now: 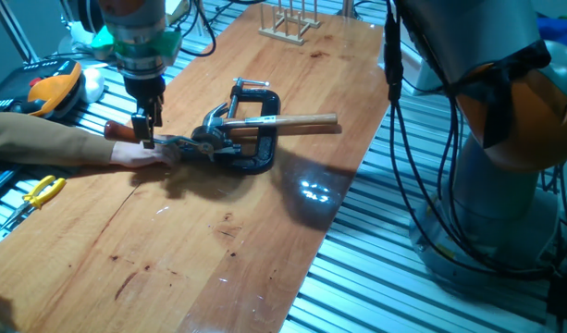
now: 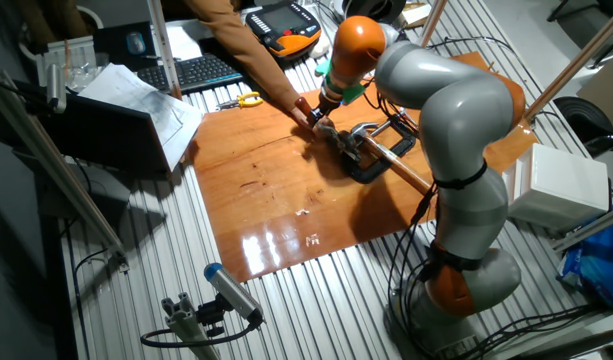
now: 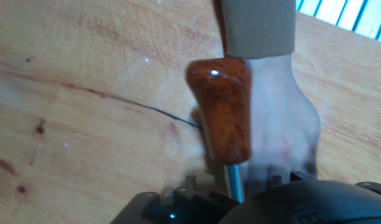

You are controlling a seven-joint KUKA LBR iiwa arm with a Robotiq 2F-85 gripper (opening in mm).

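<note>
My gripper (image 1: 148,141) points down over the table, at the front end of a screwdriver's reddish-brown handle (image 1: 121,131). In the wrist view that glossy handle (image 3: 224,112) stands out with its metal shaft (image 3: 234,182) running down among my dark fingers. Whether they grip the shaft does not show. A person's hand (image 1: 142,154) lies right beside the screwdriver, close under my gripper. To the right a claw hammer (image 1: 301,119) rests across a black C-clamp (image 1: 265,165), with other metal tools bunched at its head.
Yellow-handled pliers (image 1: 47,190) lie at the table's left edge. A wooden rack (image 1: 288,26) stands at the far end. The person's sleeved arm (image 1: 43,141) reaches in from the left. The near part of the wooden table (image 1: 172,268) is clear.
</note>
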